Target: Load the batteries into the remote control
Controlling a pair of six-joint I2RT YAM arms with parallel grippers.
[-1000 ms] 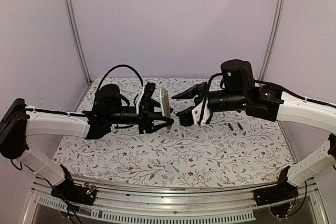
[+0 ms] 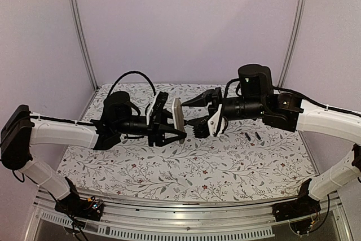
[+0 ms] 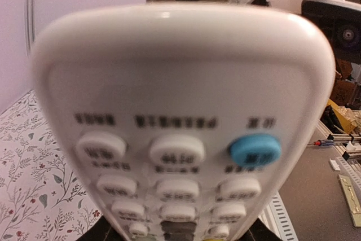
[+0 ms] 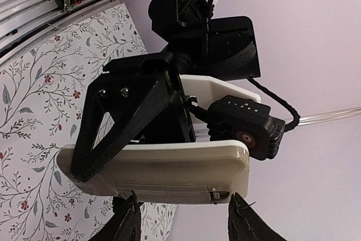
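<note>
My left gripper (image 2: 175, 125) is shut on the white remote control (image 2: 178, 114), holding it up off the table on its edge. Its buttons (image 3: 177, 149) fill the left wrist view. The back of the remote (image 4: 169, 167) faces my right gripper, which is open, with nothing visible between its fingers. These tips lie close to the remote's lower edge; contact cannot be told. A rectangular outline with a small metallic-looking part shows along that edge; the inside of the battery compartment is not clear. Two small dark batteries (image 2: 247, 136) (image 2: 258, 136) lie apart on the table at right.
Patterned cloth covers the table (image 2: 169, 176), and its front half is clear. Pale walls (image 2: 186, 26) close off the back and sides. Both arms reach in over the middle, their grippers very close together around the remote.
Over the last second my right gripper has edged left toward the remote. The left gripper and remote have shifted very slightly right. The batteries on the table have not moved.
</note>
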